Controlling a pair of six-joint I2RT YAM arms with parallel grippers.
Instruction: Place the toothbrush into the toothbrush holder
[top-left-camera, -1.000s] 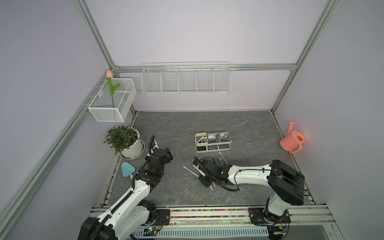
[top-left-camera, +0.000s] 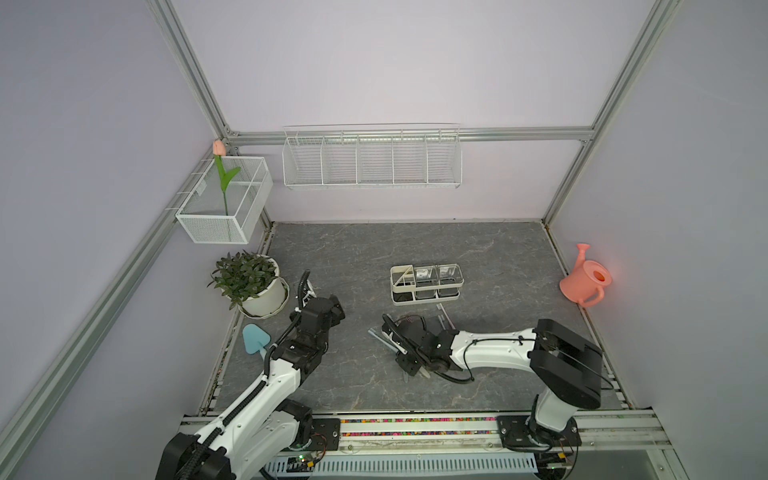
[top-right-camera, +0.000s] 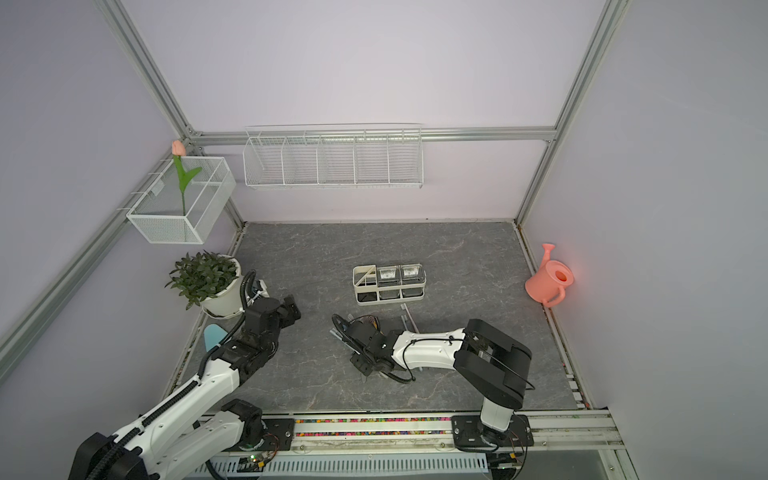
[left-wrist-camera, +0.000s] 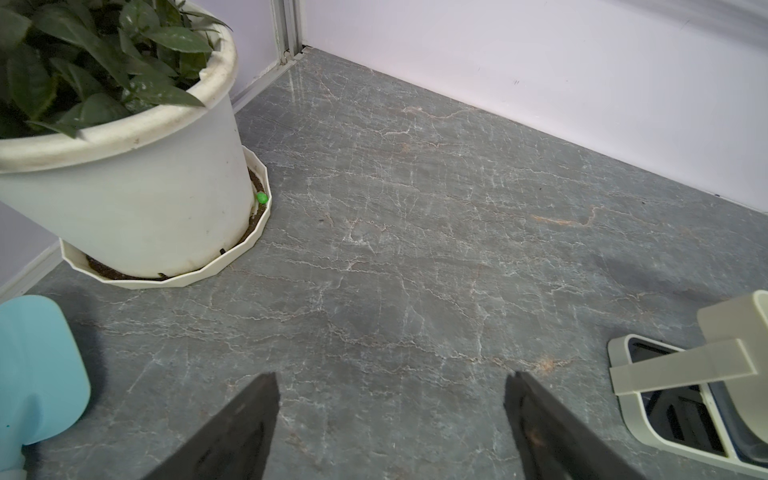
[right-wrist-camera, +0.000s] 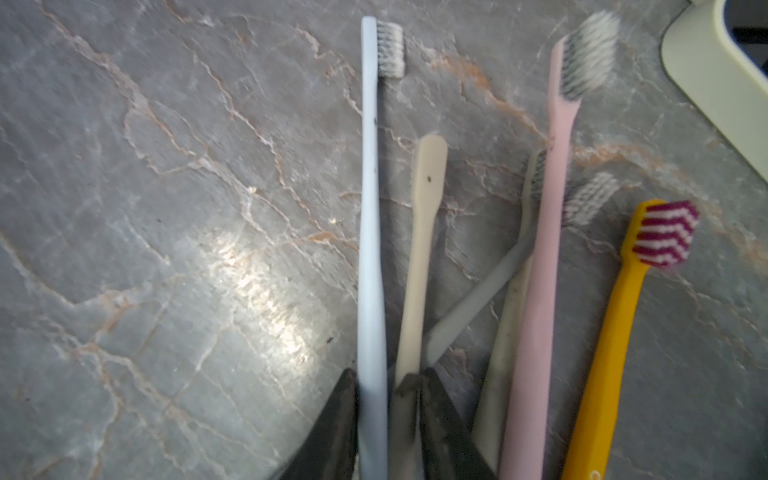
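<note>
In the right wrist view, a light blue toothbrush (right-wrist-camera: 369, 240) and a cream toothbrush (right-wrist-camera: 420, 232) lie side by side, running down to my right gripper. Its fingers are close together, the blue handle between them and the cream one by the right finger; whether they grip is unclear. Pink (right-wrist-camera: 544, 280), yellow (right-wrist-camera: 612, 344) and grey (right-wrist-camera: 480, 300) toothbrushes lie to the right, with another pale one partly covered. The cream toothbrush holder (top-left-camera: 426, 301), with several compartments, stands behind them. Spread wide, my left gripper is empty over bare table.
On the left stand a potted plant (top-left-camera: 260, 297) and a blue trowel (top-left-camera: 255, 337). A pink watering can (top-left-camera: 586, 281) is at the right side. Wire baskets (top-left-camera: 372, 186) hang at the back, above the table. Its rear part is clear.
My right gripper has shifted slightly left over the toothbrushes, and the ends showing around it have moved slightly. The left arm looks still.
</note>
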